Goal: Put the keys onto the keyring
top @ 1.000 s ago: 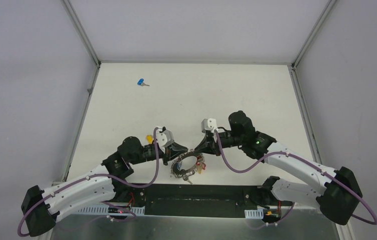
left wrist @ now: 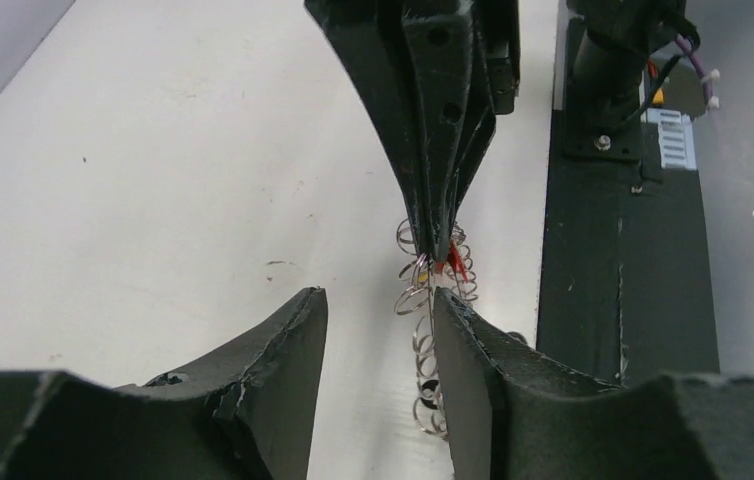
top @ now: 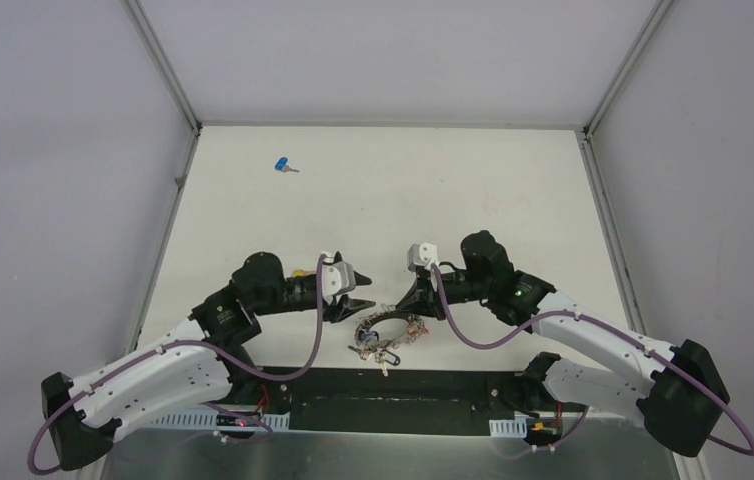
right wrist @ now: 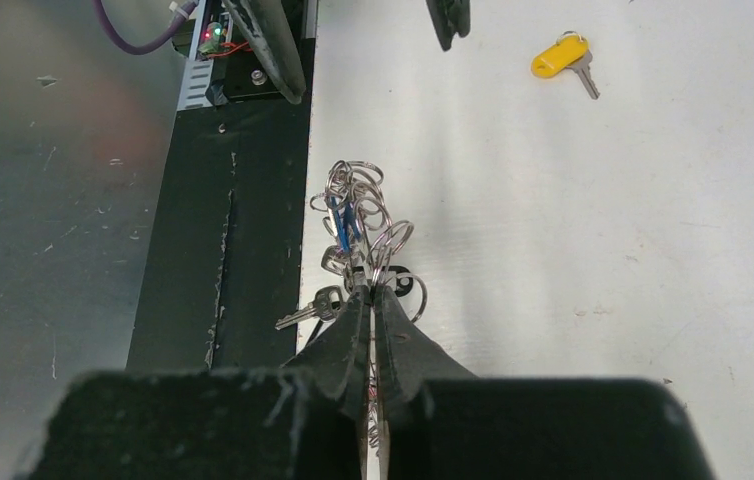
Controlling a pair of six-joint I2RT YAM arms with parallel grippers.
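The keyring (top: 388, 335), a loop crowded with rings, keys and tags, hangs at the tips of my shut right gripper; in the left wrist view its coils dangle below those tips, with red and yellow tags among them. My left gripper stands open, facing the keyring, nothing seen held between its fingers. A yellow-tagged key (right wrist: 560, 58) lies on the table, mostly hidden by the left arm in the top view. A blue-tagged key (top: 284, 165) lies at the back left.
The white table (top: 393, 190) is otherwise clear across its back and middle. Its front edge meets a black rail (top: 393, 395) close below the keyring. Both arms reach in from the front corners.
My left gripper opened. The right gripper shifted slightly right and down with the keyring.
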